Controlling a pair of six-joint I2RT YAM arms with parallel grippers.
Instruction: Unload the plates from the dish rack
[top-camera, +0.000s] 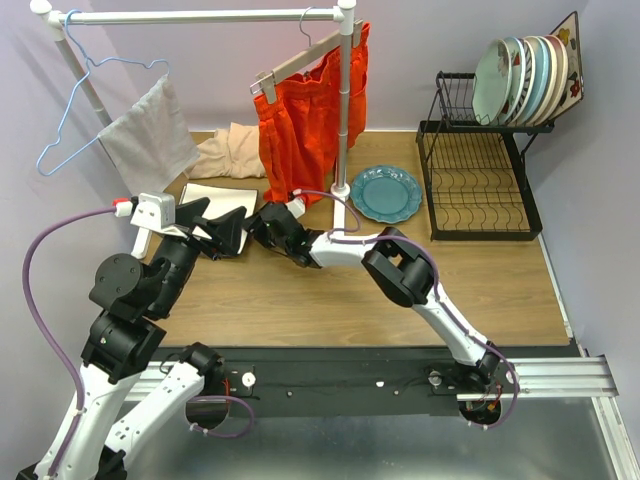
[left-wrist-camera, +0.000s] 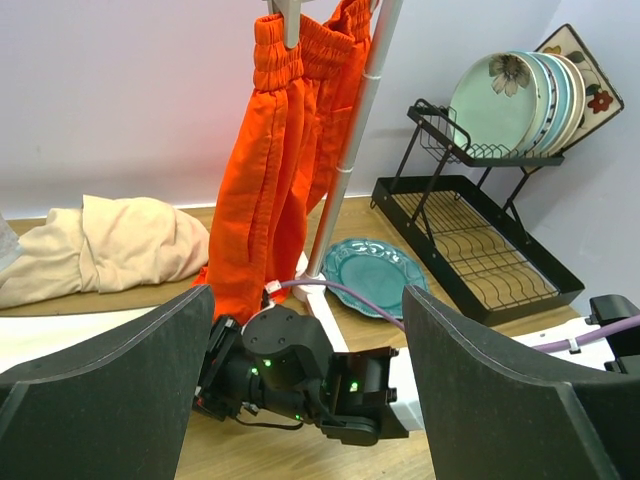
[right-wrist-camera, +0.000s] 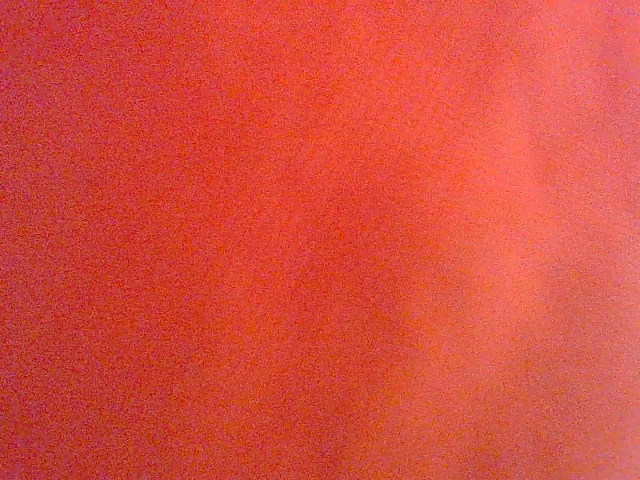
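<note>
Several plates (top-camera: 492, 85) stand upright in the top tier of the black dish rack (top-camera: 530, 225) at the right; its lower tier is empty. A blue scalloped plate (top-camera: 386, 195) lies on the wood counter left of the rack. My left gripper (top-camera: 215, 230) hangs over the white board at the left, its fingers (left-wrist-camera: 100, 400) apart and empty in the left wrist view. My right gripper (top-camera: 258, 222) is low beside the board, below the hanging orange shorts (top-camera: 295, 130); orange fills the right wrist view, and its fingertips are hidden.
A clothes rail (top-camera: 200, 17) stands at the back with the shorts, a blue hanger and a grey cloth. A beige cloth (left-wrist-camera: 135, 235) lies behind the board (top-camera: 215, 195). The front of the counter (top-camera: 420, 315) is clear.
</note>
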